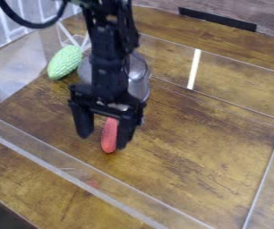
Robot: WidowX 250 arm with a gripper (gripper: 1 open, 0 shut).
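Observation:
The black gripper (106, 125) is low over the wooden tabletop, open, its two fingers on either side of a red elongated object (108, 140) that lies upright in the picture, pointing toward the front. Behind the arm stands a silver metal bowl or pot (137, 80), partly hidden by the arm. A pale green object (64, 61), like a corn cob, sits at the back left.
Bare wooden table (205, 152) fills the right side and front. Clear panels or edges run along the left, front and right. A dark strip is at the back right.

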